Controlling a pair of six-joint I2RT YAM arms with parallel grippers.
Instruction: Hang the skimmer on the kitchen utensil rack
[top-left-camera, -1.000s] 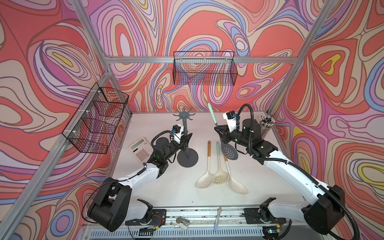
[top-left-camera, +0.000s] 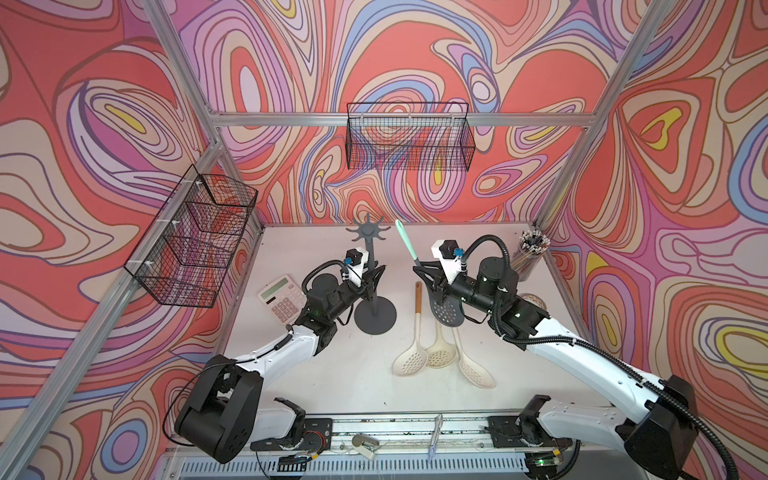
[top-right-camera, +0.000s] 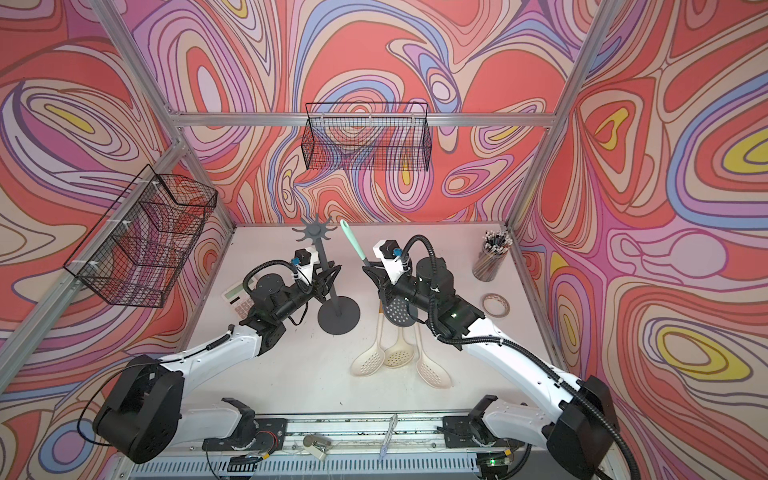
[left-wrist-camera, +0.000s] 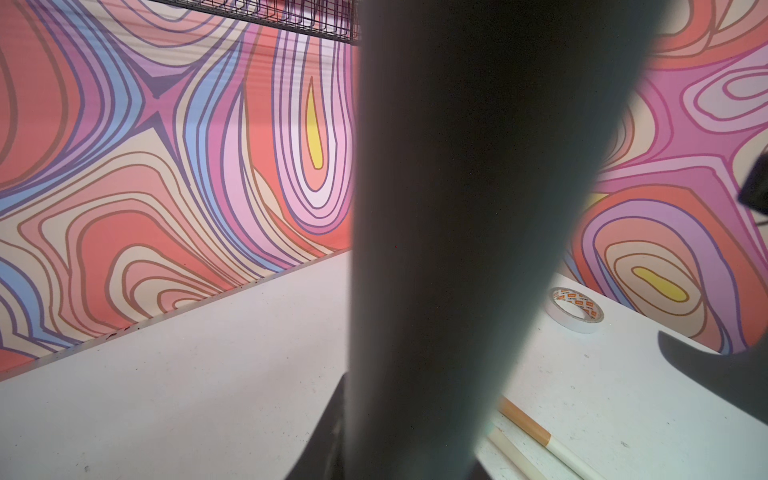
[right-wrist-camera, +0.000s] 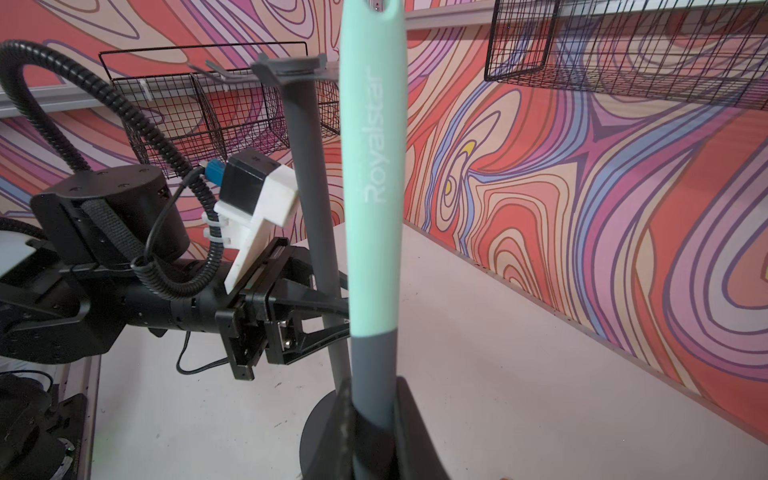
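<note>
The dark grey rack (top-left-camera: 369, 232) stands upright on its round base (top-left-camera: 375, 316), with hooks fanned around its top. My left gripper (top-left-camera: 376, 281) is shut on the rack's post, which fills the middle of the left wrist view as a blurred grey column (left-wrist-camera: 480, 200). To the right of the rack, my right gripper (top-left-camera: 428, 276) is shut on the grey lower handle of the skimmer (right-wrist-camera: 374, 200). The mint handle points up and leans left, its end hole near hook height but apart from the hooks. Below the gripper hangs the skimmer's dark perforated head (top-right-camera: 398, 310).
Several pale utensils, among them a slotted spoon (top-left-camera: 409, 360), lie on the table below the skimmer. A calculator (top-left-camera: 282, 299) is at the left, a tape roll (top-right-camera: 496, 305) and a cup of sticks (top-right-camera: 491, 260) at the right. Wire baskets (top-left-camera: 410, 144) hang behind and at the left.
My right gripper has carried the skimmer leftward, closer to the rack, and slightly lower over the last second. My left arm and the rack have stayed in place.
</note>
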